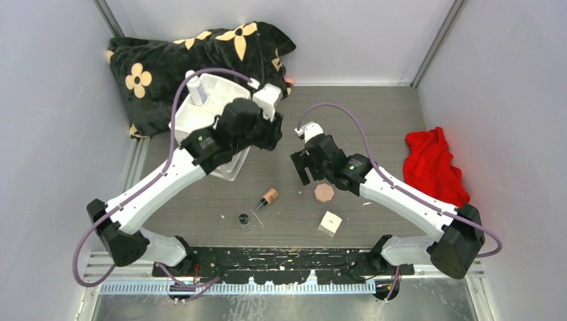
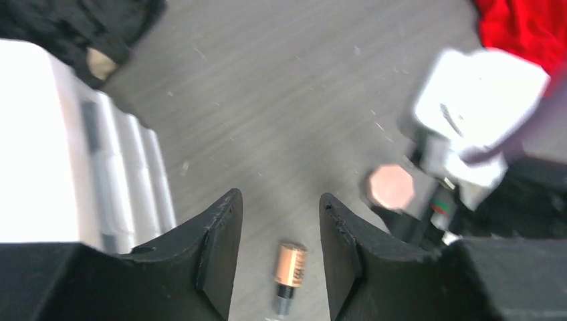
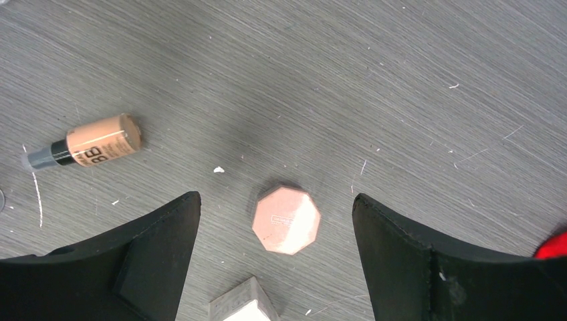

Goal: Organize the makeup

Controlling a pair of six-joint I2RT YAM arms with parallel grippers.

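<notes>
My left gripper [image 1: 269, 134] is raised over the right side of the white drawer organizer [image 1: 227, 171], blurred in the top view; in the left wrist view its fingers are close with a narrow gap, and anything held is not visible. A foundation bottle [image 1: 269, 197] lies on the table, also seen in the right wrist view. A pink octagonal compact [image 3: 285, 220], a cream box [image 1: 329, 224] and a small clear container [image 1: 245, 222] rest near the front. My right gripper [image 1: 301, 170] is open above the compact, empty. A white bottle [image 1: 196, 90] stands atop the organizer.
A dark floral pillow [image 1: 140, 60] lies behind the organizer. A red cloth [image 1: 431, 167] is by the right wall. The table [image 1: 374, 114] is clear at the back right and centre.
</notes>
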